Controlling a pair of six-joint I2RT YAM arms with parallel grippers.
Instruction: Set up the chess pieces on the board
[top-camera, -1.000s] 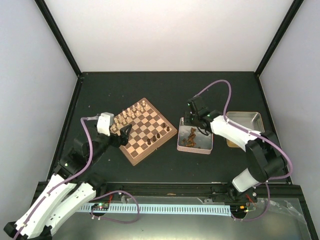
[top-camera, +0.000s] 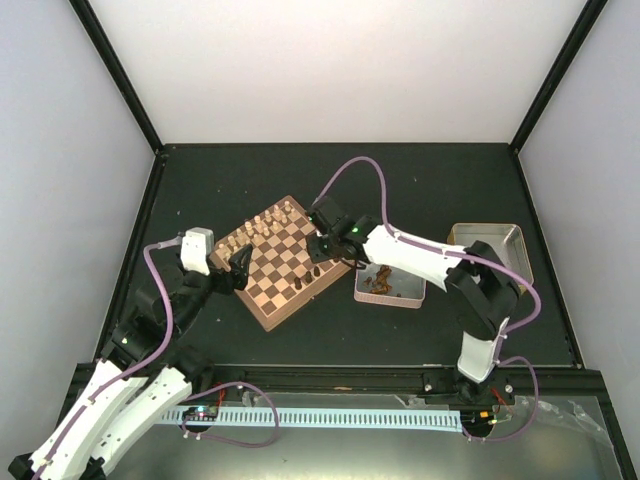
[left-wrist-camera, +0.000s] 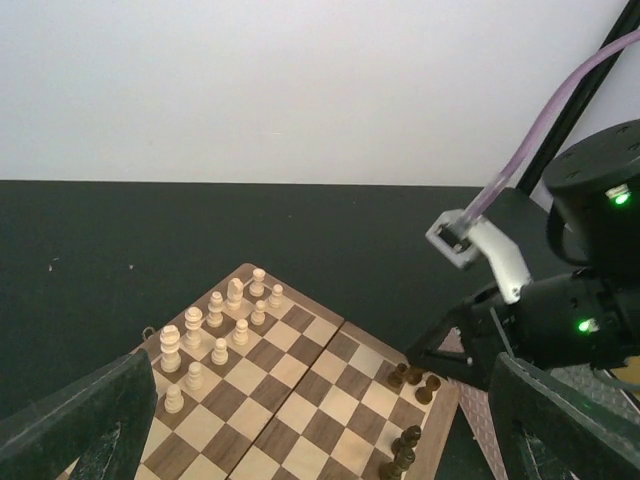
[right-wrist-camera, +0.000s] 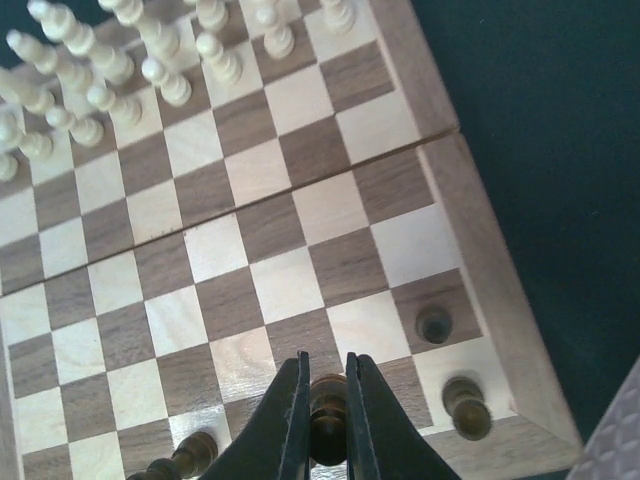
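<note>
The chessboard (top-camera: 270, 280) holds white pieces (left-wrist-camera: 170, 350) along its far-left side and a few dark pieces (left-wrist-camera: 405, 455) along the near-right side. My right gripper is over the dark rows, shut on a dark piece (right-wrist-camera: 328, 437); dark pieces (right-wrist-camera: 467, 408) stand on either side below it. My left gripper (top-camera: 240, 268) hangs left of the board, open, with nothing between its fingers in its wrist view.
A pink-rimmed bin (top-camera: 390, 303) with brown pieces lies right of the board, partly under the right arm. An empty metal tray (top-camera: 505, 240) sits at the far right. The back of the table is clear.
My right gripper has moved left from the pink-rimmed bin to over the board's dark-piece side. The left arm shifted slightly.
</note>
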